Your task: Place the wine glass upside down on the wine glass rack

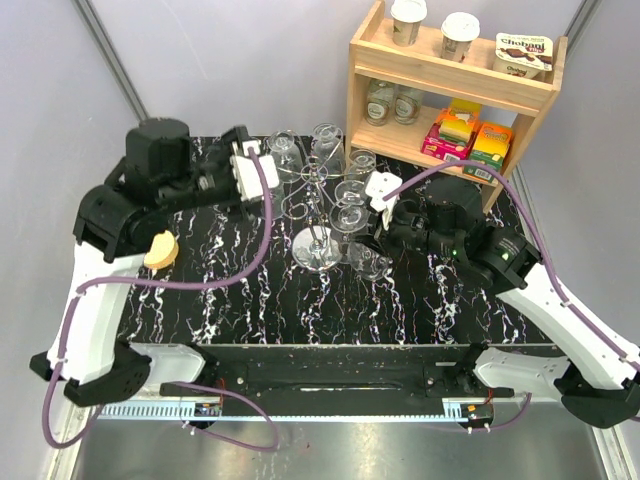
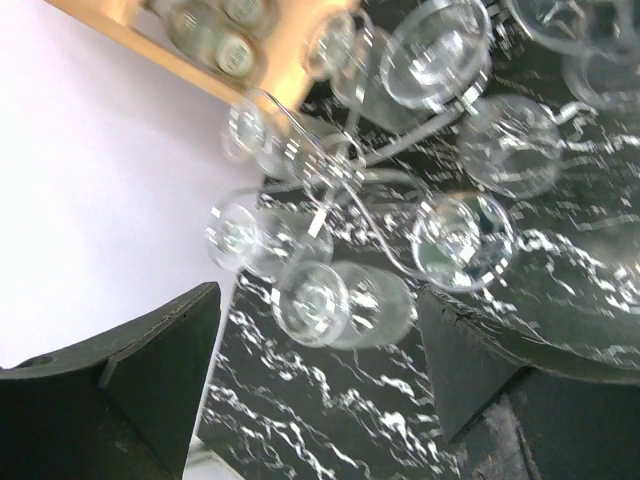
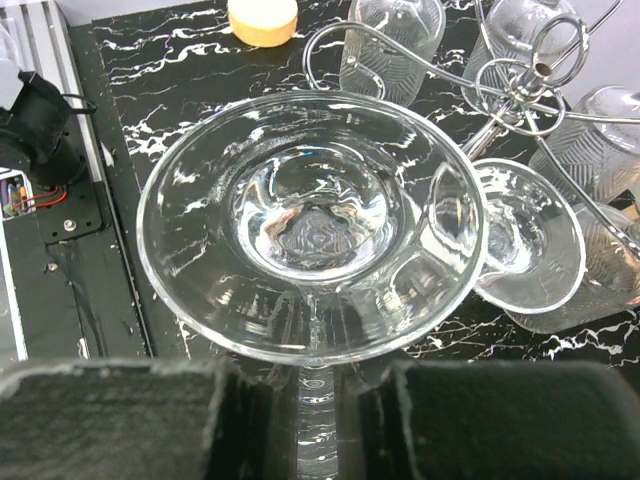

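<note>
Between the fingers of my right gripper runs the stem of a clear wine glass (image 3: pixel 190 290). Its wide round part faces the right wrist camera; whether that is foot or bowl I cannot tell. In the top view this gripper (image 1: pixel 375 236) is at the right side of the metal wine glass rack (image 1: pixel 316 250). Several other glasses hang around the rack, one of them a glass (image 2: pixel 375 305) low in the left wrist view. My left gripper stands open at the rack's left, nothing held between its fingers.
A wooden shelf (image 1: pixel 455 68) with cups, jars and boxes stands behind on the right. Rack arms (image 3: pixel 400 60) and glasses crowd the space beside the held glass. A yellow round object (image 1: pixel 161 250) lies at left. The front of the dark marbled surface is clear.
</note>
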